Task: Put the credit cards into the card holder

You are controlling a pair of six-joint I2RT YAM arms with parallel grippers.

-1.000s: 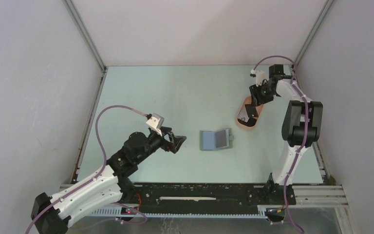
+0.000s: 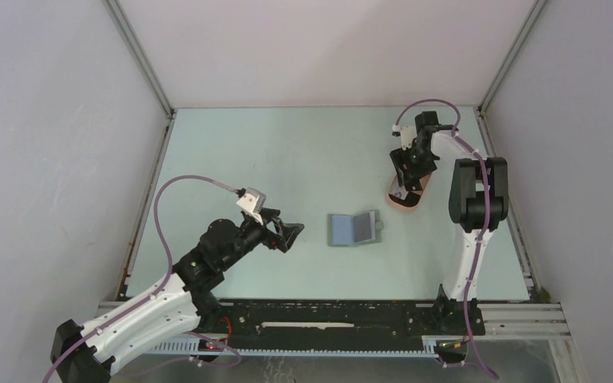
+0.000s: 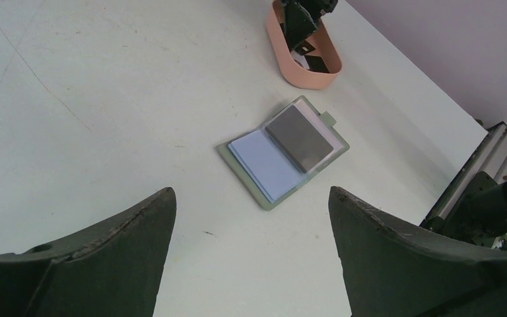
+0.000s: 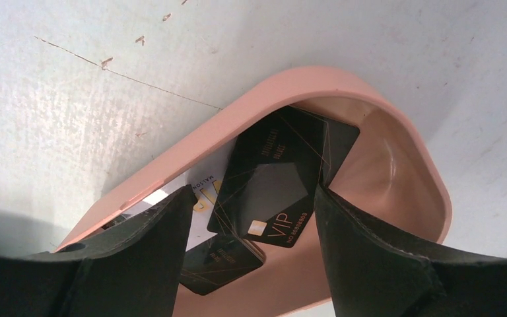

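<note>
A pink tray at the right of the table holds several cards, among them a black VIP card and a white card. My right gripper is open low over the tray, its fingertips either side of the VIP card. The card holder, green with blue and grey panels, lies on the table in front of the tray. My left gripper stands open at the left front, pointed toward the holder, nothing between its fingers.
The table is clear at the back and left. Walls border it at the back and both sides, and the right arm reaches along the table's right edge.
My right gripper and arm have moved leftward and toward the front, further over the pink tray. The left arm has barely shifted.
</note>
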